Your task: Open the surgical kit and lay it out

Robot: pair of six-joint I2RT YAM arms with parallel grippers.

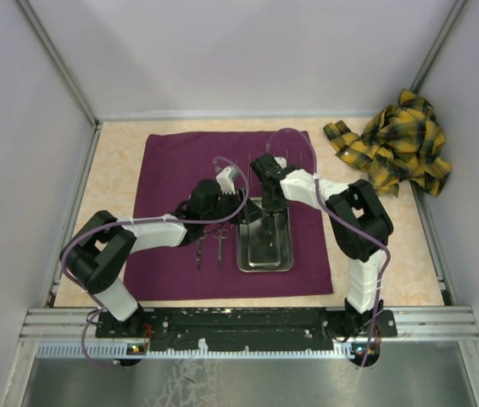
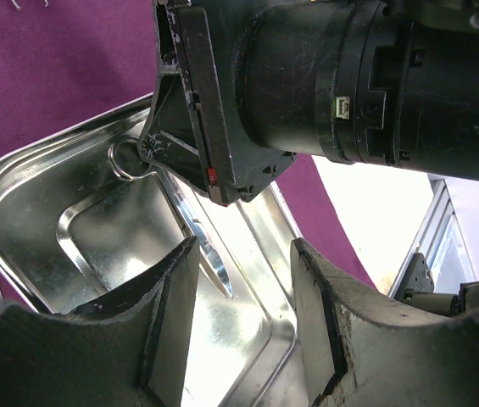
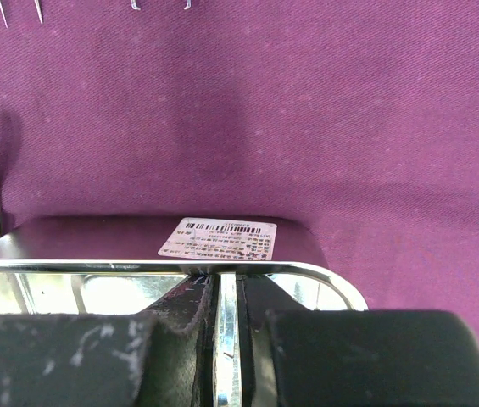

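Note:
A steel tray (image 1: 264, 254) rests on the purple cloth (image 1: 171, 280). In the left wrist view a scissor-like instrument with ring handle and blade (image 2: 209, 254) lies inside it, under the right gripper. My left gripper (image 1: 247, 212) hangs over the tray with its fingers apart and nothing between them. My right gripper (image 1: 273, 208) is at the tray's rim, fingers close together around a thin shiny strip; whether it grips it is unclear. A label (image 3: 217, 239) is on the tray's outer wall.
Instruments lie on the cloth left of the tray (image 1: 220, 250) and behind it. A yellow-black checked cloth (image 1: 400, 144) is bunched at the back right. The two arms are close together over the tray.

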